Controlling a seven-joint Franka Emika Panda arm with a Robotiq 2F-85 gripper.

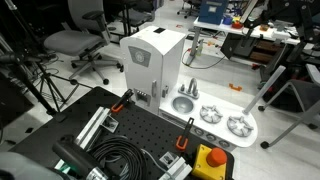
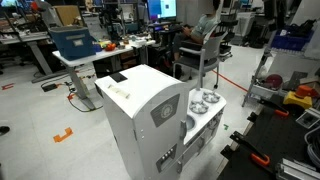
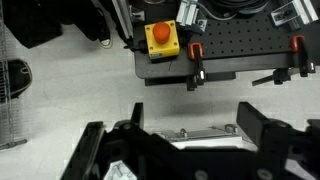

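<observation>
A white toy kitchen stands beyond the black table, with a tall cabinet (image 1: 153, 62) at one end and a low counter beside it. Set into the counter are a small sink (image 1: 183, 105) with a faucet and two round burners (image 1: 240, 126). The cabinet (image 2: 150, 105) looks closed from the side. My gripper is open in the wrist view, its dark fingers wide apart and no object between them. Part of the white kitchen shows below, between the fingers. The dark arm (image 1: 285, 28) is high at the upper right, well away from the cabinet and counter.
On the black table (image 1: 140, 135) lie coiled cables and orange-handled clamps (image 1: 185, 135). A yellow box with a red button (image 1: 211, 161) sits at its corner. Chairs (image 1: 80, 38) and a blue bin (image 1: 212, 11) stand farther off.
</observation>
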